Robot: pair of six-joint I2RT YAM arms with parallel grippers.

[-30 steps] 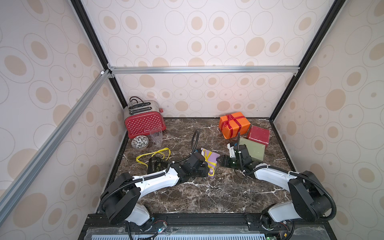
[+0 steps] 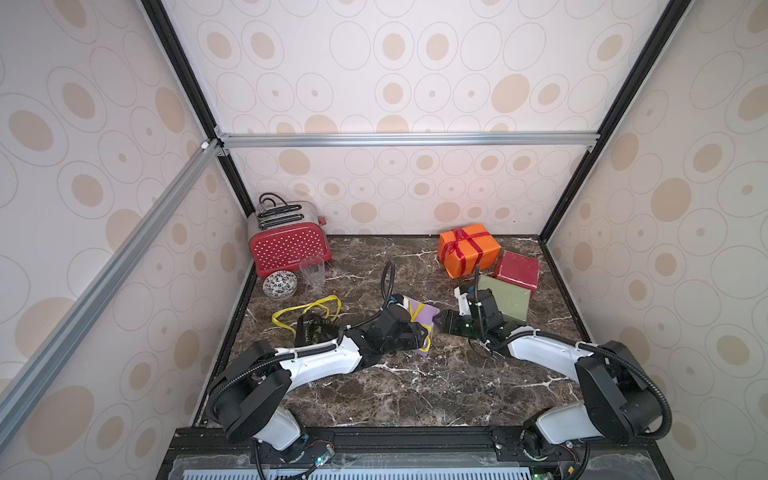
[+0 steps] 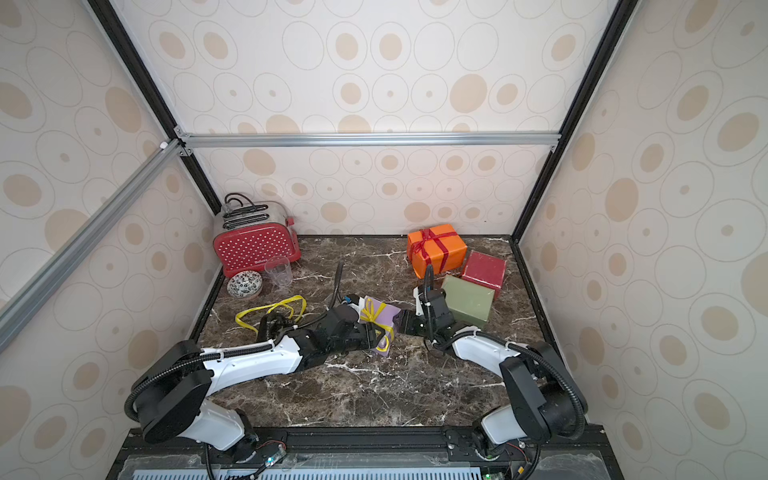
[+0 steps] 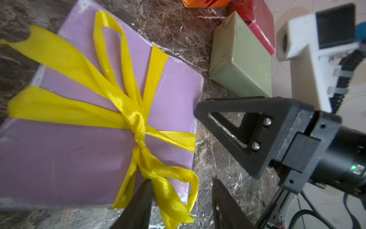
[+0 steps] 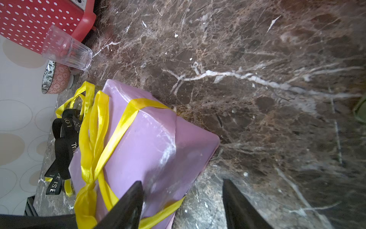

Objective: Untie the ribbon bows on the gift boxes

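Observation:
A purple box (image 4: 83,160) lies mid-table, tied with a yellow ribbon (image 4: 137,126); its knot sits on the top face, with loops and tails spreading out. Low over the box's near edge is my left gripper, fingers apart. One ribbon loop hangs down between or just behind its fingers; I cannot tell if it touches them. At the box's right side stands my right gripper, also parted, one finger (image 5: 133,202) over the purple side and the other above bare table. An orange box (image 2: 469,249) with a red ribbon bow stands at the back right.
Green (image 2: 505,300) and red (image 2: 518,270) boxes without ribbons sit behind the right arm. Loose yellow ribbon (image 2: 307,310) and black ribbon (image 5: 68,141) lie left. A toaster (image 2: 289,246), clear cup (image 2: 313,273) and bowl (image 2: 280,284) fill the back left. The front table is bare.
My left gripper has moved slightly right, farther over the purple box. The right arm looks unchanged, and the boxes stay in place.

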